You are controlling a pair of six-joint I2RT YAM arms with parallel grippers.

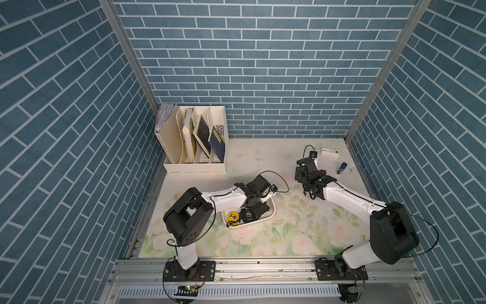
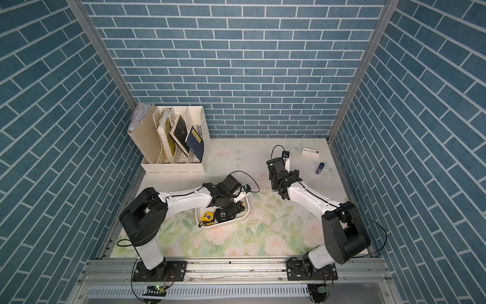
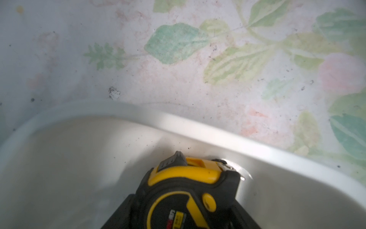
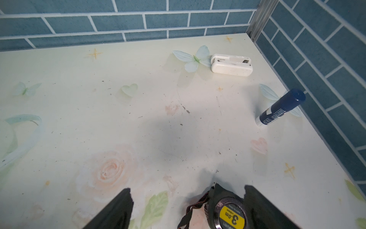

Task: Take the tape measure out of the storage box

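Note:
In the left wrist view, a black-and-yellow tape measure (image 3: 190, 176) sits inside the white storage box (image 3: 213, 138), close to its wall. My left gripper is shut on it, one dark finger (image 3: 120, 216) against each side. The top left view shows a yellow tape measure (image 1: 233, 216) and a black one (image 1: 248, 215) also in the box, left of the gripper. My right gripper stands open above the table. A black tape measure with a strap (image 4: 229, 213) lies below, beside its right finger (image 4: 257, 200), partly hidden.
At the back right lie a white hole-punch-like item (image 4: 231, 65) and a blue glue stick (image 4: 280, 107). A cream file holder (image 1: 195, 168) with folders and books stands at the back left. Bare table lies between the box and the right arm.

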